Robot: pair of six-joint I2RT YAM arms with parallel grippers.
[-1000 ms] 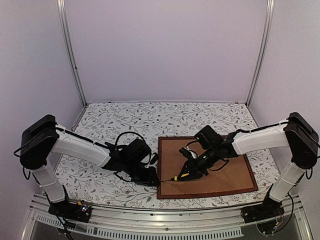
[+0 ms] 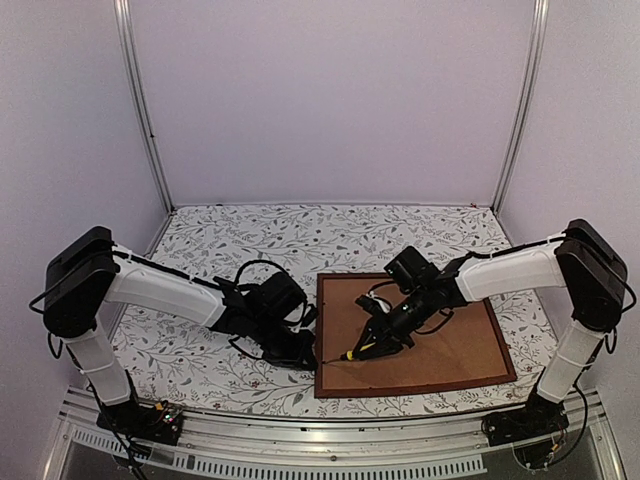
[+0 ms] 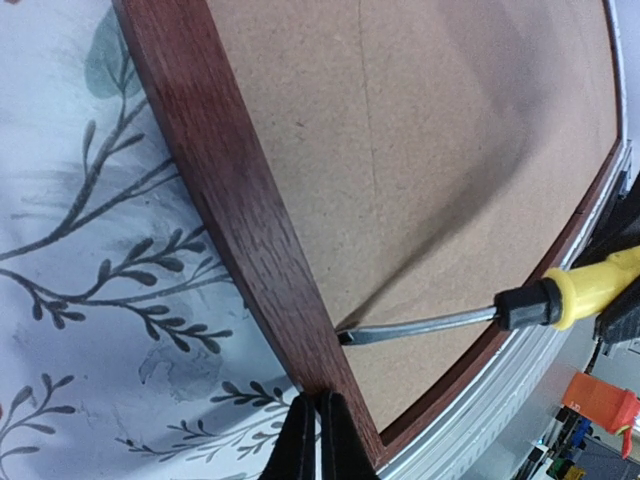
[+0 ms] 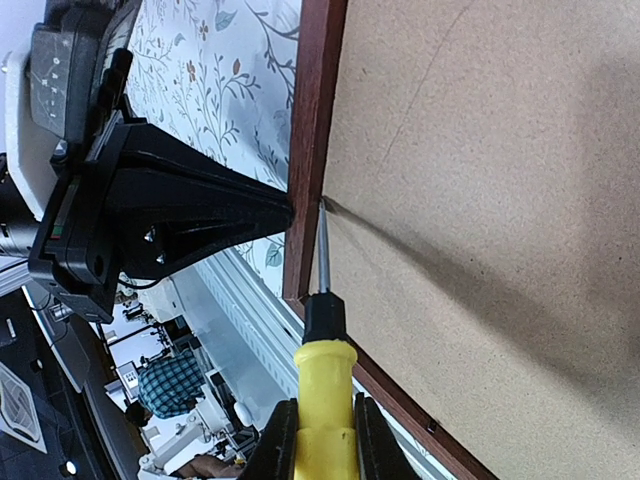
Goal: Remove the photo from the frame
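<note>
A dark wooden picture frame (image 2: pixel 320 300) lies back side up on the table, its brown backing board (image 2: pixel 450 350) inside the rim. My right gripper is shut on the yellow handle of a screwdriver (image 4: pixel 326 385). The screwdriver's metal tip meets the board right beside the left rim, near the front left corner; in the left wrist view a shadow runs from it. My left gripper is shut with nothing showing between its fingers, and its tips touch the outer side of that left rim. No photo shows in any view.
A leaf-patterned cloth (image 2: pixel 250 235) covers the table, clear behind and to the left of the frame. Along the front runs a metal rail (image 2: pixel 330 440), close to the frame's front rim. An orange-red object (image 3: pixel 603 400) appears beyond the table edge.
My right arm has shifted slightly to the left, while the screwdriver tip stays by the left rim. The left arm has moved only a touch. The frame lies practically where it was.
</note>
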